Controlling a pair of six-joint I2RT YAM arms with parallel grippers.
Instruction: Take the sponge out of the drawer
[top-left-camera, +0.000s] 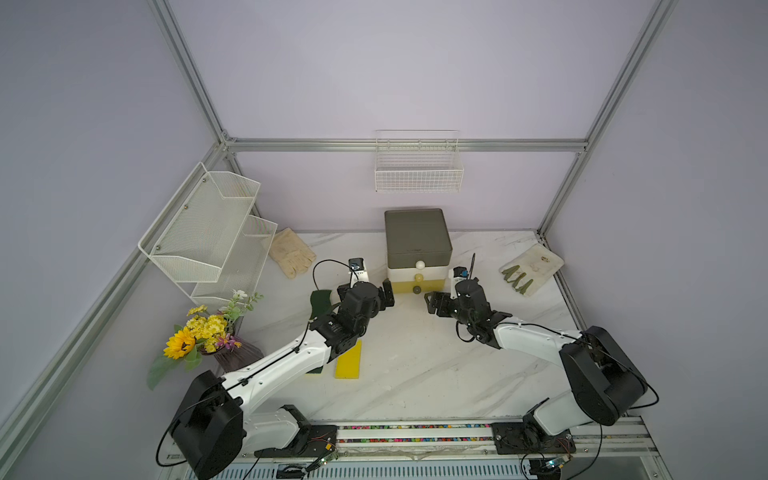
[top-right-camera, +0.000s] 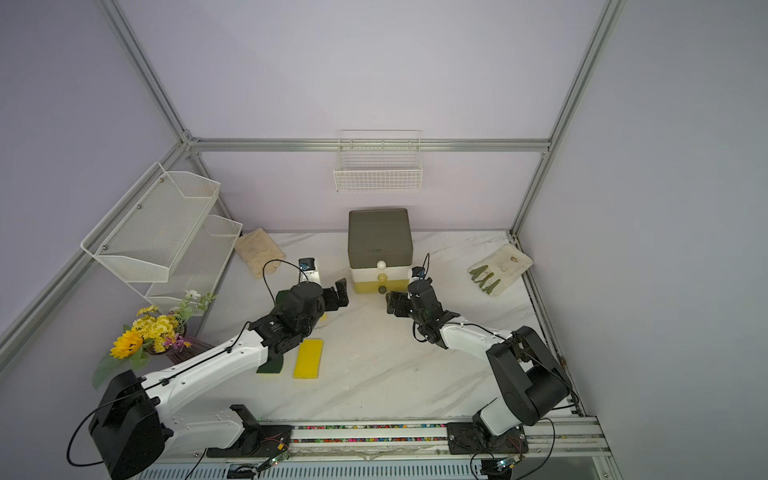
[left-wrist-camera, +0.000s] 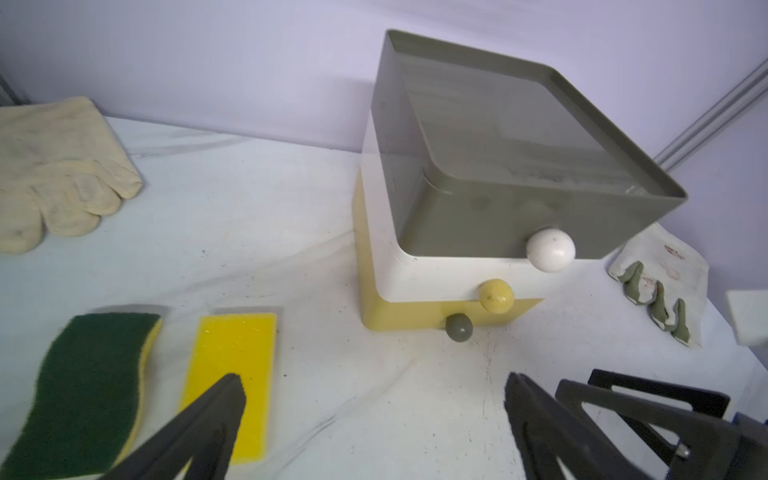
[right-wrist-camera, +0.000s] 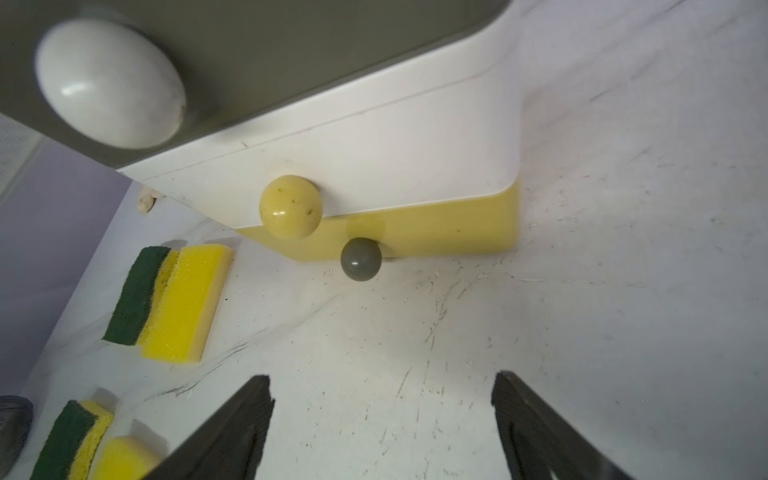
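The small drawer unit (top-left-camera: 416, 232) stands at the back centre, its drawers shut, with white (right-wrist-camera: 112, 84), yellow (right-wrist-camera: 289, 206) and dark (right-wrist-camera: 361, 258) knobs. My left gripper (top-left-camera: 382, 294) is open, raised just left of the unit's front, empty. My right gripper (top-left-camera: 433, 302) is open and empty, low in front of the unit's right side, facing the lower knobs. Sponges lie on the table to the left: a green-topped one (left-wrist-camera: 88, 384) and a yellow one (left-wrist-camera: 232, 360), with more in front (right-wrist-camera: 68, 444). The inside of the drawers is hidden.
Gloves lie at the back left (top-left-camera: 289, 252) and right (top-left-camera: 532, 270). A flower vase (top-left-camera: 238, 356) and wire racks (top-left-camera: 208, 224) are on the left; a wire basket (top-left-camera: 418, 168) hangs above the unit. The table's front centre is clear.
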